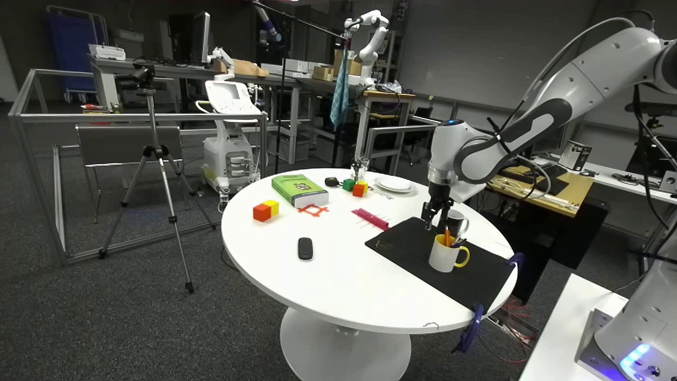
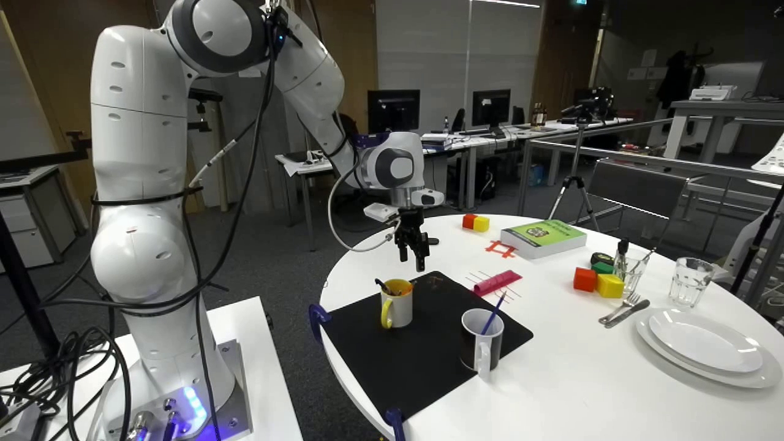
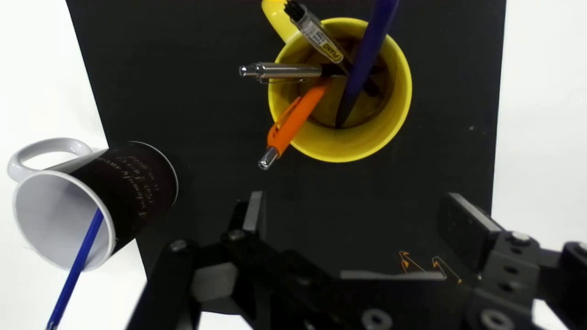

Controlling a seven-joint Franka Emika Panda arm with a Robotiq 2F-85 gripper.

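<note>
A white mug with a yellow inside and handle (image 3: 344, 151) stands upright on the black mat (image 3: 220, 33), holding several pens. Among them are an orange pen (image 3: 297, 119), a silver pen (image 3: 283, 71) and a dark purple pen (image 3: 367, 55). My gripper is open, its fingers wide apart with only mat visible between them. It hangs above the mat beside this mug, as the second exterior view shows for the gripper (image 2: 411, 258). A black mug with a white inside (image 3: 135, 184) stands nearby, a blue pencil (image 3: 80, 269) leaning out of it.
On the white round table (image 1: 355, 286) lie a pink-red bar (image 2: 497, 282), a green book (image 2: 545, 236), colored blocks (image 2: 585, 279), glasses and stacked plates (image 2: 705, 342). Blue clamps (image 2: 317, 321) grip the table edge by the mat. The table's front left is mostly clear.
</note>
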